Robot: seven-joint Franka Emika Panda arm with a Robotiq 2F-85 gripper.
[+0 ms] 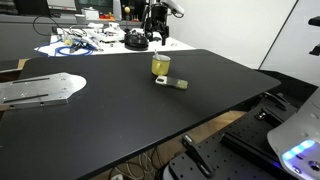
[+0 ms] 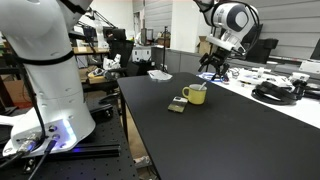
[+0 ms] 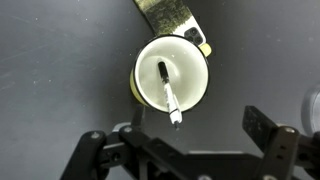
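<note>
A yellow cup (image 1: pixel 160 65) with a white inside stands upright on the dark table. A white marker (image 3: pixel 172 102) with a black end leans inside it, its upper part sticking out past the rim. Beside the cup lies a flat olive object (image 3: pixel 168 16) with a pale end, close to the cup's handle. My gripper is open, its fingers wide apart at the bottom of the wrist view and nothing between them. It hangs above the table near the cup; in that view the cup (image 3: pixel 172 73) shows mostly beyond the fingertips.
A long pale metal plate (image 1: pixel 40 88) lies on the left of the table. In the second exterior view, a small white item (image 2: pixel 160 75) sits toward the back and dark and white clutter (image 2: pixel 275 90) stands along the far edge. The front of the table is clear.
</note>
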